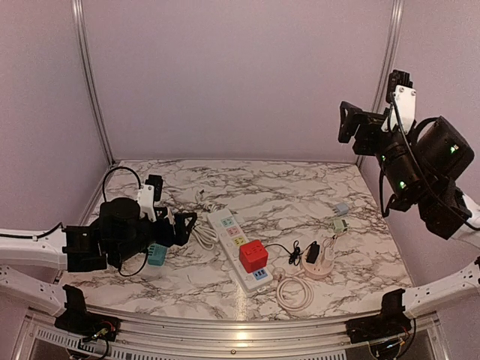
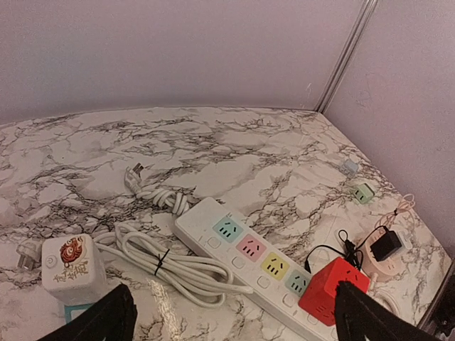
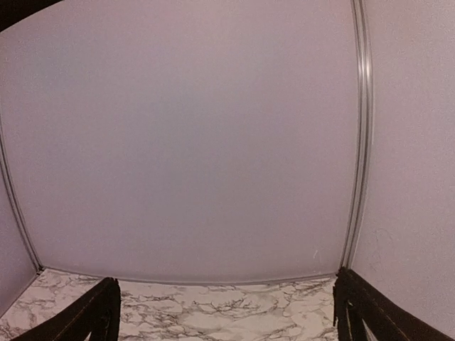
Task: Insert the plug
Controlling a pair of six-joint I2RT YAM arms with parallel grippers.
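Note:
My left gripper is open above the left of the table. In the left wrist view, a white cube with a brown print sits at lower left by a teal strip, with a white plug beside it. A long white power strip with coloured sockets lies mid-table, a red cube on it. Another white plug with coiled cable lies behind. My right gripper is open high on the right, seeing only walls and bare table.
At right lie a black adapter on a round pale socket, small plugs and coiled cables. The back of the table is clear.

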